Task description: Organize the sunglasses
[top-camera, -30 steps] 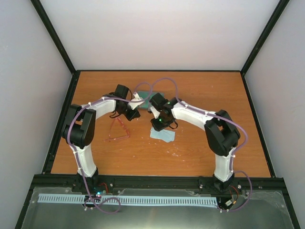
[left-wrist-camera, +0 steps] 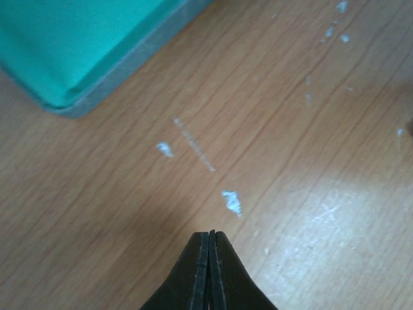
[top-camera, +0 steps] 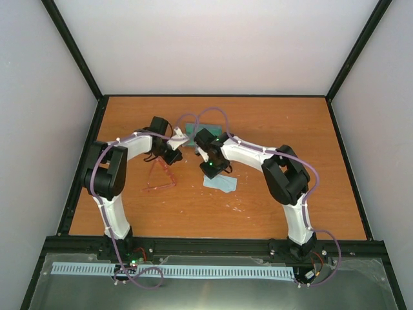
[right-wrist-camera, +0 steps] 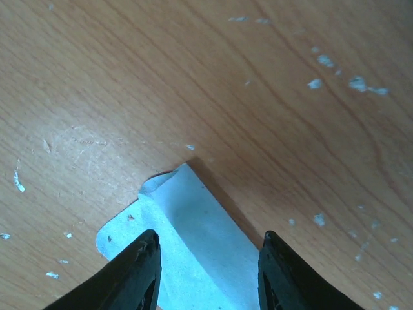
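Note:
Red sunglasses lie folded open on the table left of centre. A teal case with a grey rim sits behind the grippers, its corner showing at upper left of the left wrist view. A light blue cloth, partly folded, lies right of the sunglasses. My left gripper is shut, nothing seen between its tips, over bare wood beside the case. My right gripper is open above the cloth, with the cloth below and between its fingertips.
Both arms meet near the middle, close to one another. The wooden table is clear at its sides and front. Dark frame rails and walls bound it.
Compared with about a second ago, my right gripper has moved left over the cloth's upper edge. My left gripper has shifted slightly left. The sunglasses and cloth lie as before.

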